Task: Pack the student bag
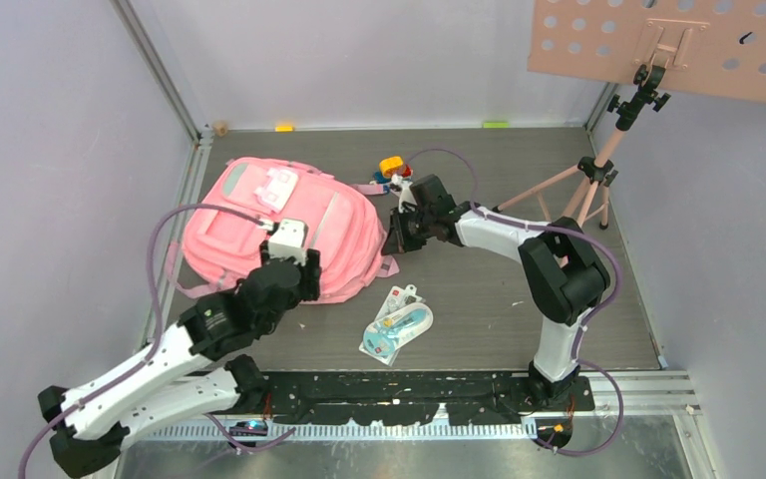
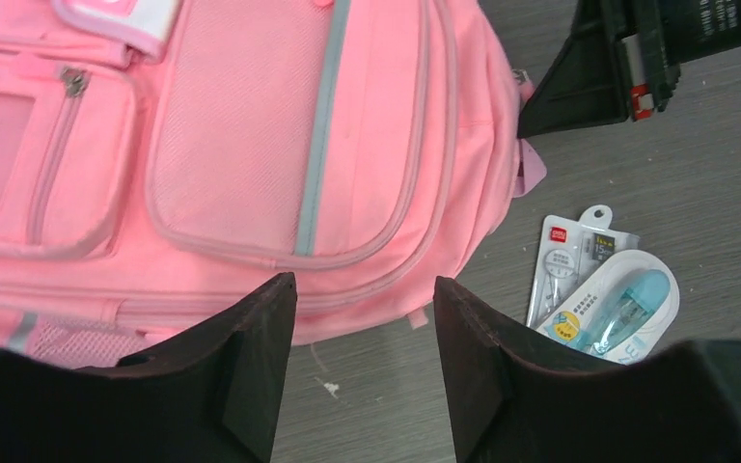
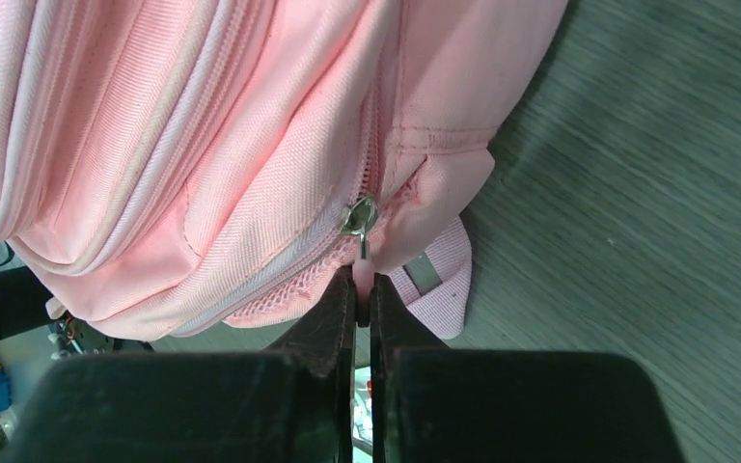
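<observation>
The pink student bag (image 1: 289, 215) lies flat on the left of the floor, its zipped pockets facing up. At its right side my right gripper is shut on a pink zipper pull (image 3: 364, 275), and the metal slider above it sits on the zipper track. My left gripper hangs over the bag's near edge with its fingers apart and nothing between them. In front of the bag lies a packaged stationery set (image 1: 396, 327) with a light blue item, flat on the floor.
Small coloured toy pieces (image 1: 392, 168) lie beyond the right gripper. A pink tripod (image 1: 598, 170) holding a perforated board (image 1: 678, 45) stands at the back right. The floor (image 1: 479, 319) right of the stationery set is clear.
</observation>
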